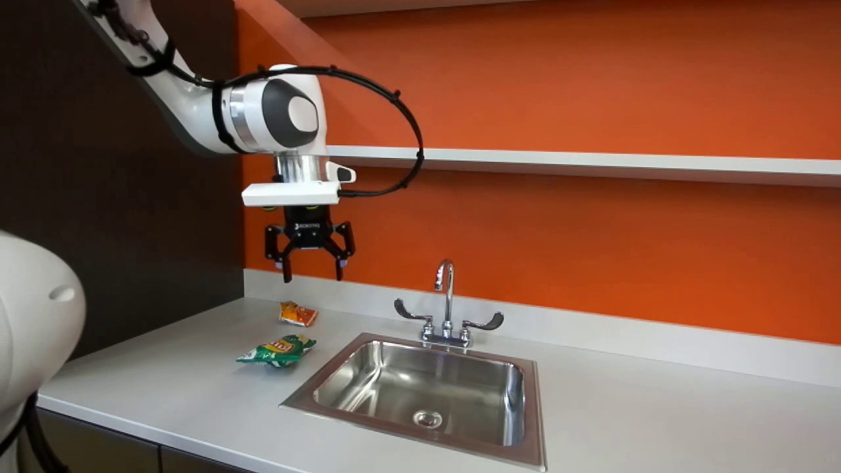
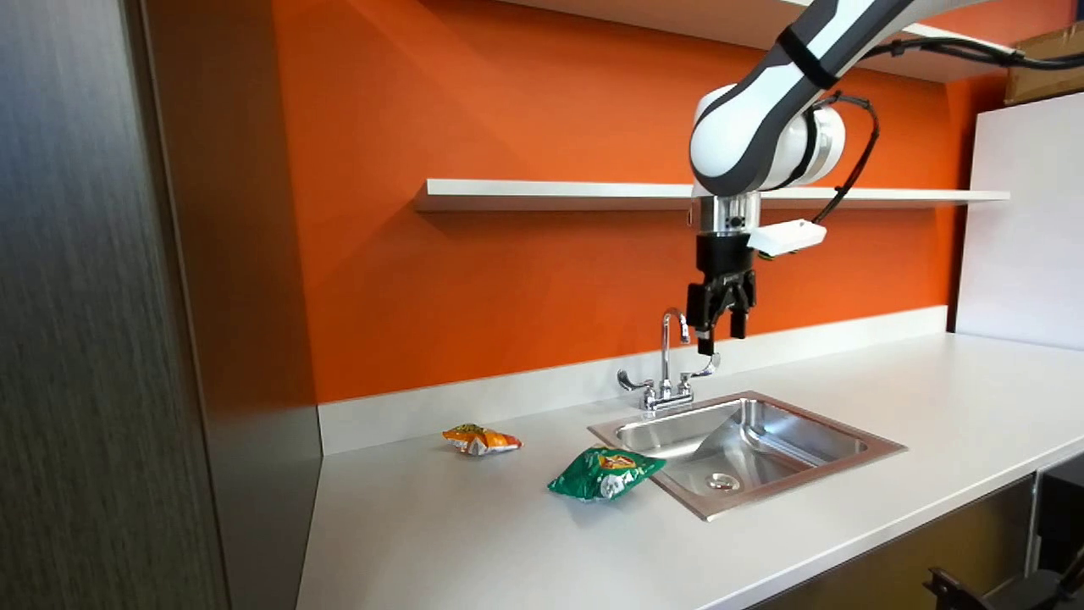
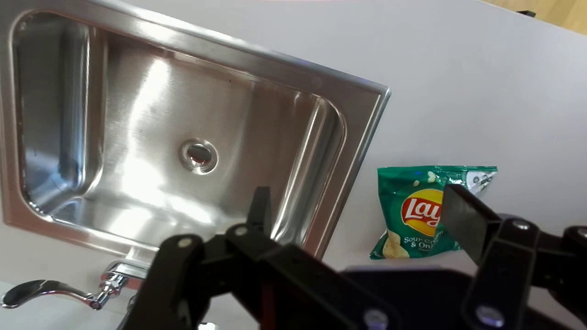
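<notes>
My gripper (image 1: 313,276) hangs open above the counter, its fingers pointing down with nothing between them. A green Lay's bag (image 1: 277,351) lies on the counter just left of the sink in exterior view 1. Behind it, closer to the wall, is a smaller orange snack bag (image 1: 297,314). From the wrist, the green bag (image 3: 410,211) shows partly covered by one finger (image 3: 465,220), while the other finger (image 3: 258,211) appears over the sink's edge. The orange bag is out of the wrist view.
A steel sink (image 1: 538,410) is set into the counter and looks empty. Its faucet (image 1: 447,299) with two lever handles stands at the back. A white shelf (image 2: 559,190) runs along the orange wall. Bare counter (image 2: 427,539) lies around the bags.
</notes>
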